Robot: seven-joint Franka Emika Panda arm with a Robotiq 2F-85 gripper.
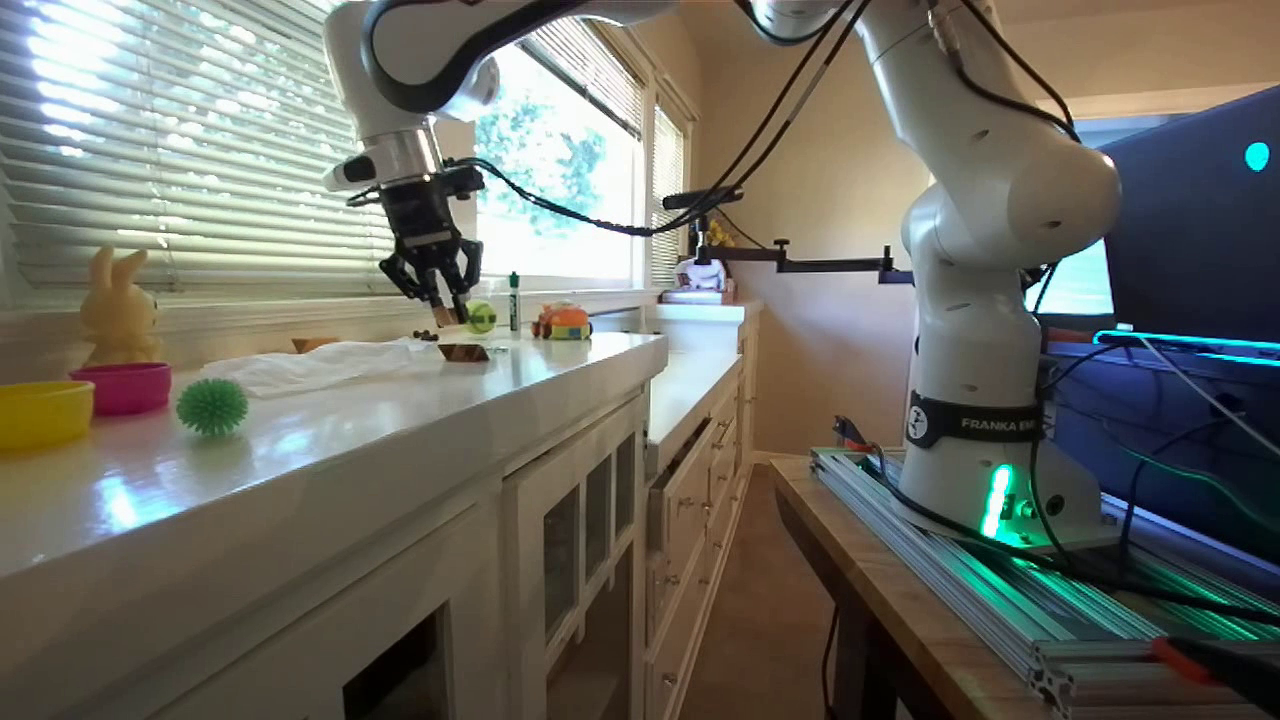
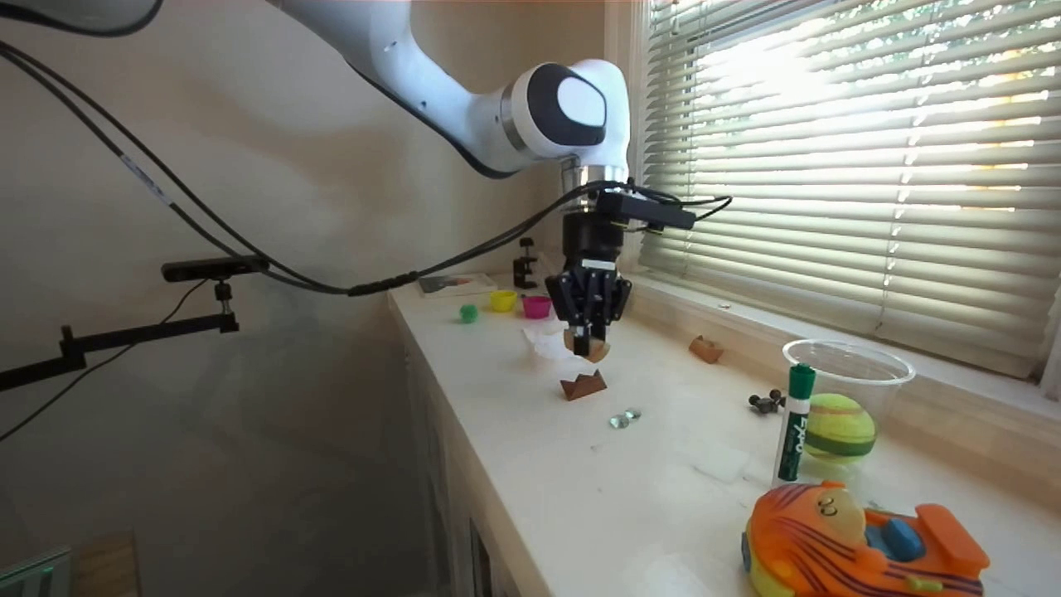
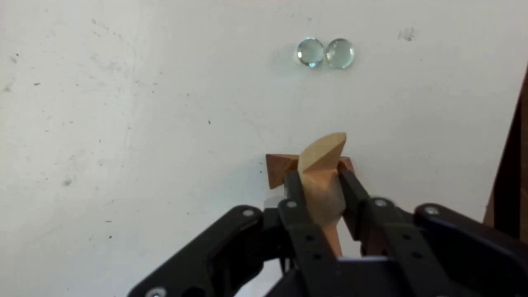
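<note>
My gripper is shut on a pale wooden block [image 3: 322,152] with a curved, pointed end, held above the white counter [image 2: 517,468]. Beneath it in the wrist view lies a darker brown wooden piece [image 3: 278,167], partly hidden by the held block and the fingers. Exterior view 2 shows that brown piece [image 2: 583,387] resting on the counter, with a gap under the gripper [image 2: 584,342]. A second brown wooden piece [image 2: 706,349] sits near the window sill. Two clear glass beads [image 3: 340,53] lie side by side close to the first brown piece.
White cloth or paper [image 1: 306,367], a spiky green ball [image 1: 212,408], pink [image 1: 126,388] and yellow bowls [image 1: 42,414] occupy one end. Toward the other stand a marker [image 2: 795,428], a clear cup with a ball [image 2: 840,426] and an orange toy car [image 2: 855,547].
</note>
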